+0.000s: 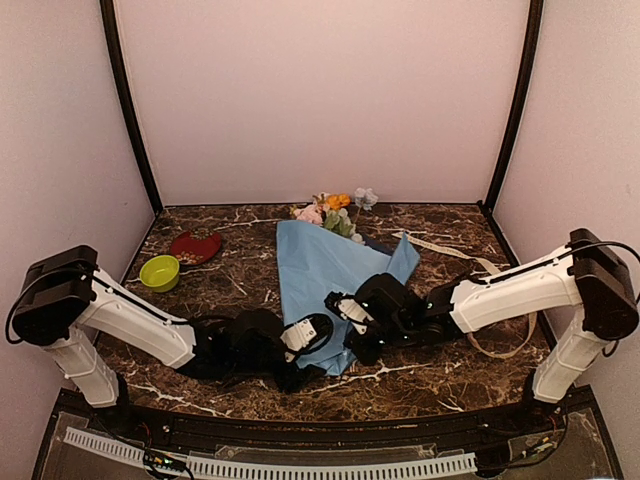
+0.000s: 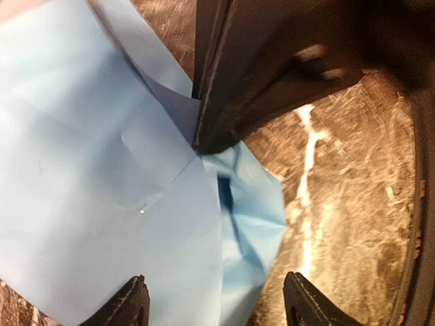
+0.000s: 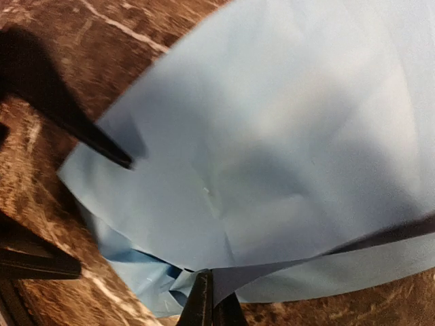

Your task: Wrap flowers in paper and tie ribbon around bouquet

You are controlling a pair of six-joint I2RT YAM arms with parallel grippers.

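Blue wrapping paper [image 1: 330, 260] lies on the dark marble table, its near end folded and creased. Fake flowers [image 1: 335, 210] show behind its far edge. My left gripper is open above the paper in the left wrist view, nothing held. My right gripper is shut on a folded edge of the paper [image 3: 285, 136] near its creased end; it appears near the middle front of the top view, beside the left one.
A green bowl [image 1: 160, 272] and a red dish [image 1: 195, 247] sit at the left. A pale ribbon [image 1: 500, 350] loops over the right side of the table, partly under the right arm.
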